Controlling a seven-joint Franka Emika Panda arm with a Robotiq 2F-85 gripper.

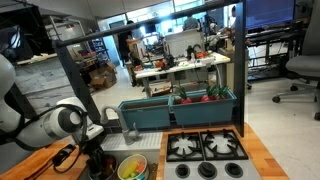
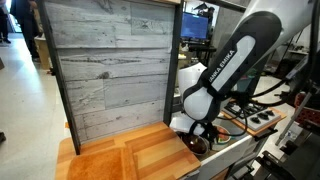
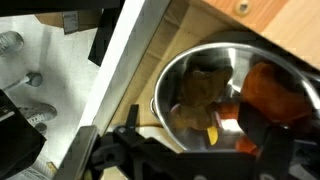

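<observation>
In the wrist view, a shiny metal bowl [image 3: 168, 92] lies below my gripper. Inside it are brown lumps [image 3: 203, 88], a large orange-red piece [image 3: 272, 95] and a small orange-yellow one [image 3: 212, 133]. My fingers [image 3: 128, 140] are spread wide, open, with nothing seen clasped between them; one is over the bowl and the other by its rim. From exterior view 1 the gripper [image 1: 99, 163] is low at the left and dark, so its fingertips are hard to make out. Exterior view 2 shows the gripper [image 2: 198, 140] over the bowl, partly hidden by the arm.
A pot with yellow and green contents [image 1: 132, 167] stands right beside the gripper. Further right is a stove top [image 1: 205, 147]. Behind are a faucet [image 1: 113, 118] and blue bins [image 1: 205, 112] with red and green items. Wooden counter [image 2: 95, 165] lies clear in exterior view 2 except for an orange cloth at its left.
</observation>
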